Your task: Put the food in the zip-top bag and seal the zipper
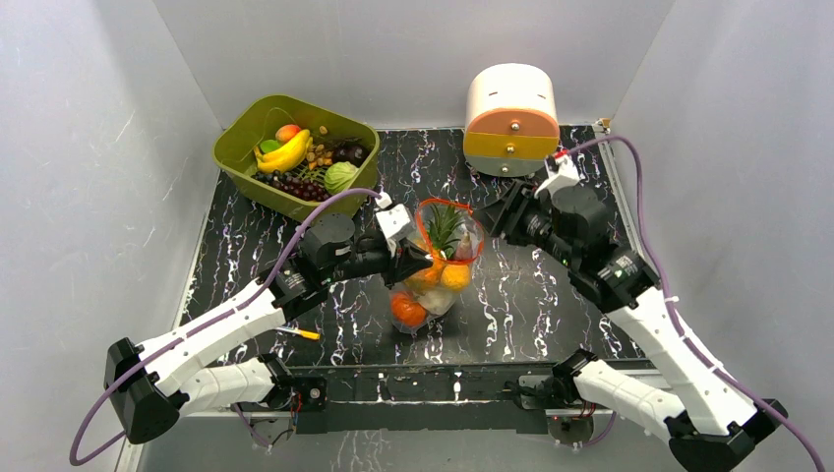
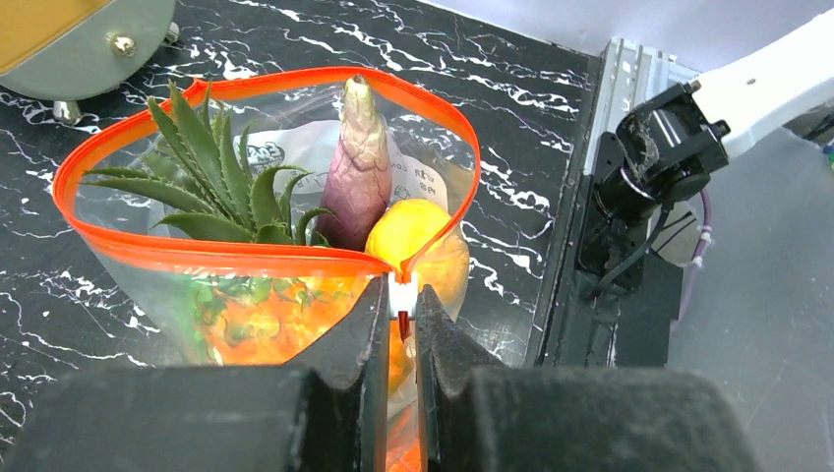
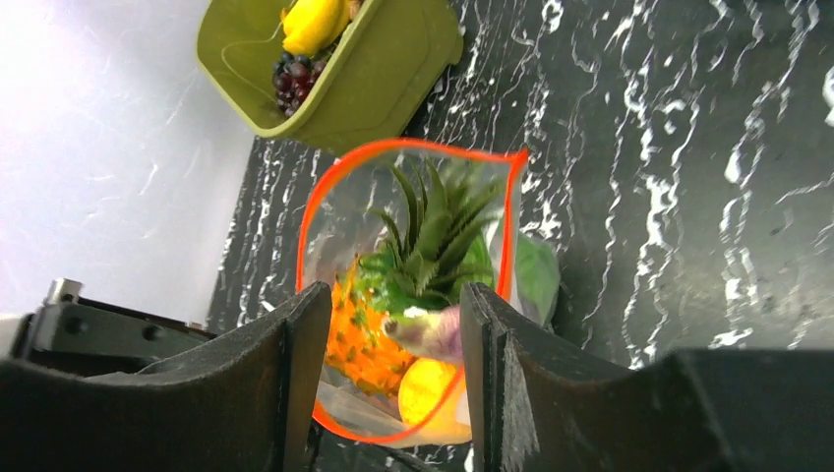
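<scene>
A clear zip top bag with an orange rim (image 2: 266, 258) hangs in front of my left gripper, its mouth gaping. My left gripper is shut on the white zipper slider (image 2: 402, 292) at the near corner of the rim. Inside the bag are a pineapple with green leaves (image 2: 211, 167), a purple shoot-like vegetable (image 2: 356, 177) and a yellow-orange fruit (image 2: 418, 236). A red-orange fruit (image 1: 407, 309) sits at the bag's bottom. My right gripper stands open, its fingers apart near the rim; nothing is clearly held there.
A green basket (image 1: 231, 162) with bananas, grapes and a cabbage stands at the back left. A small rounded drawer cabinet (image 1: 510, 108) is at the back. An orange-tipped pen-like item (image 1: 307, 334) lies at the left front. The right side of the counter is clear.
</scene>
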